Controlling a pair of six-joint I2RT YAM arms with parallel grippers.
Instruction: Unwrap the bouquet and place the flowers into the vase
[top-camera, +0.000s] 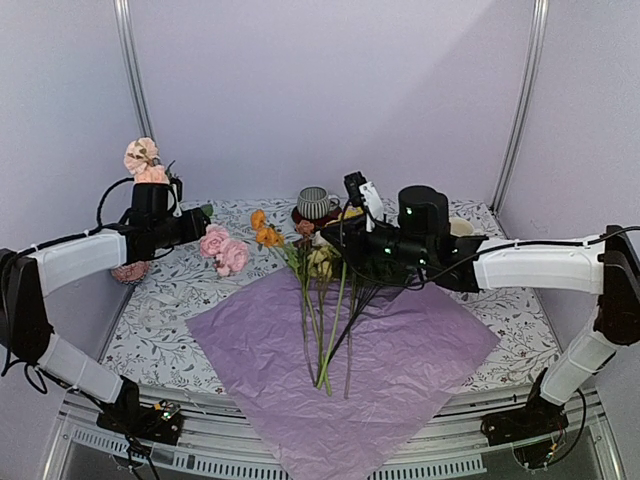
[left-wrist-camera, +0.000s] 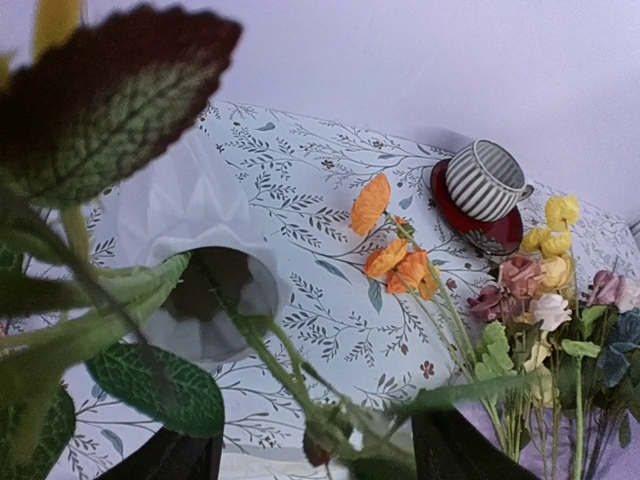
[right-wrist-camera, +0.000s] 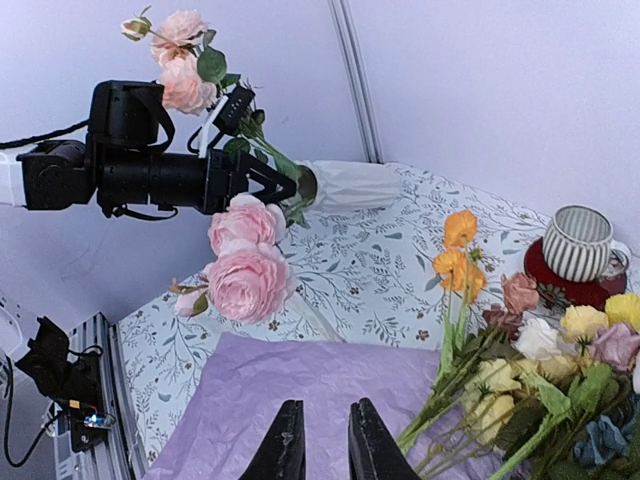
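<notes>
In the right wrist view the white vase lies on its side, its mouth facing my left gripper. Green stems reach into the dark mouth in the left wrist view. They carry the peach flowers and the pink flowers, which hang outside on either side of the left gripper. That gripper's fingers stand wide apart, with stem and leaves in front of them. My right gripper is partly open and empty above the cloth. Several other flowers lie bunched there.
A purple cloth covers the table's front middle. At the back stand a striped cup on a red saucer and, partly hidden by the right arm, a white mug. Patterned table is free between vase and cloth.
</notes>
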